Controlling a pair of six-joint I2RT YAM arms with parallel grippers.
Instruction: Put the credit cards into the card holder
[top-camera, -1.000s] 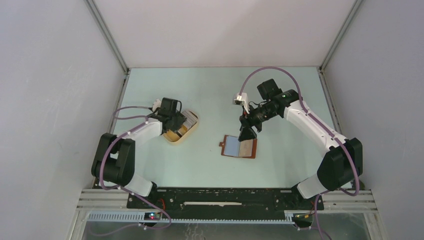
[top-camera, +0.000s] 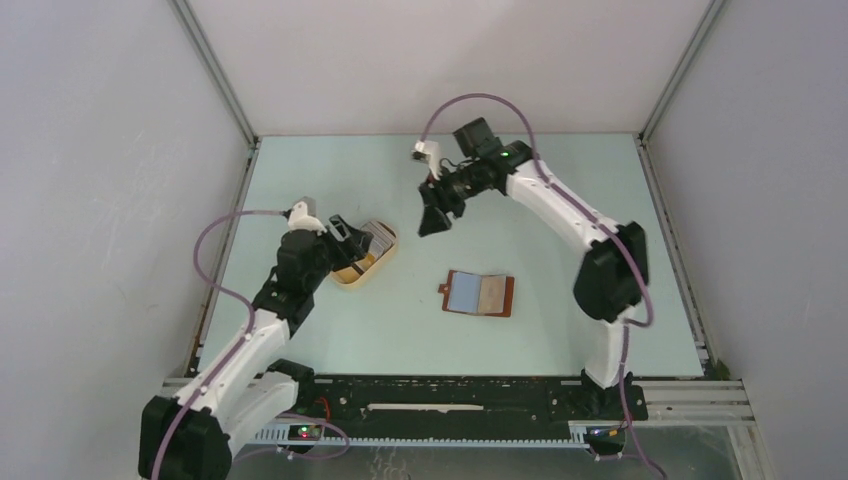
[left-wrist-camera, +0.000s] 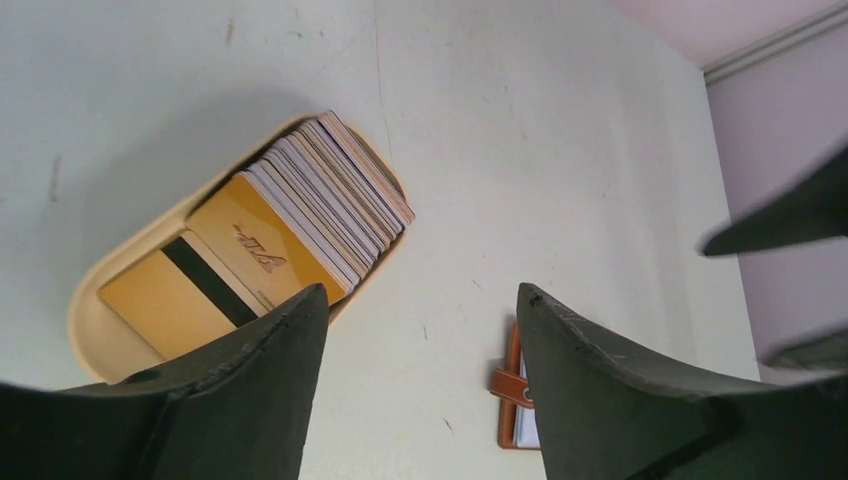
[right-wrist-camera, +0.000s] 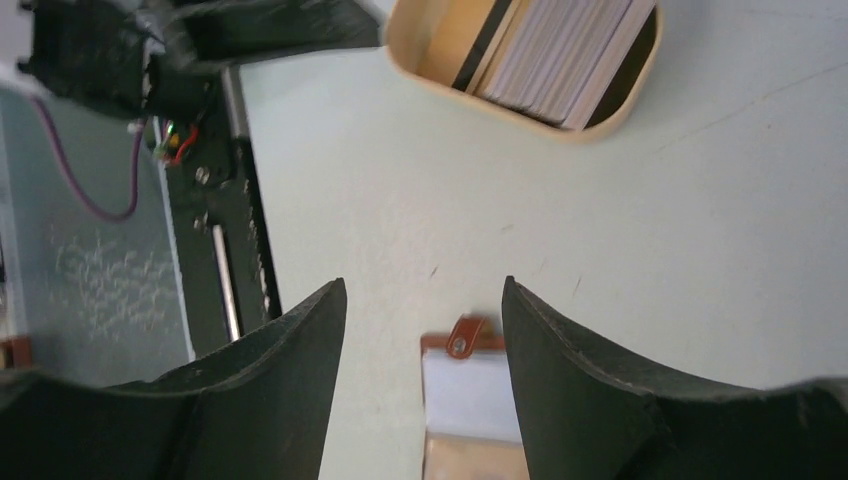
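A row of standing cards (left-wrist-camera: 325, 200) and orange cards (left-wrist-camera: 262, 240) fill the oval tan tray (left-wrist-camera: 88, 312), which lies left of centre on the table. The brown card holder (top-camera: 510, 298) lies spread flat near the middle front, showing a blue-grey half and a beige half. My left gripper hovers over the tray's near side, its fingers apart with only table between them. Above and behind the holder, my right gripper is also open and empty; the holder's strap (right-wrist-camera: 465, 337) shows beyond its fingertips.
The right of the pale table (top-camera: 590, 300) is clear apart from the right arm reaching over it. In the left wrist view, blurred dark fingers of the other arm enter at the right edge. Walls close in the table's sides.
My right gripper has moved left and toward the back, away from above the holder. The left arm has shifted and turned slightly near the tray. Tray and holder stay put.
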